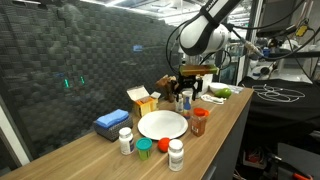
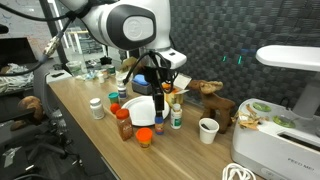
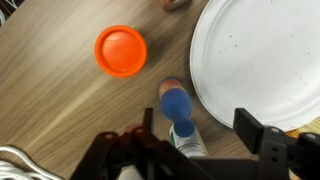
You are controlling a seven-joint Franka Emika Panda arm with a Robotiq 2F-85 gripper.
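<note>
My gripper hangs pointing down over the table, its dark fingers [image 3: 255, 135] spread apart. Below the gap, in the wrist view, are a small blue-topped bottle [image 3: 175, 103] and a white bottle with a blue cap [image 3: 184, 129]. In exterior view 2 the small blue-topped bottle [image 2: 159, 126] stands upright, with the white bottle [image 2: 176, 117] just beside it. The fingers partly cover the white bottle in the wrist view. I cannot tell whether either finger touches a bottle.
A white plate [image 3: 262, 55] lies close to the bottles. An orange lid [image 3: 121, 51] sits on their other side. Beyond are a red-brown jar [image 1: 198, 122], white jars [image 1: 176, 155], a green-lidded jar [image 1: 144, 148], a blue box [image 1: 112, 118] and a white mug [image 2: 208, 130].
</note>
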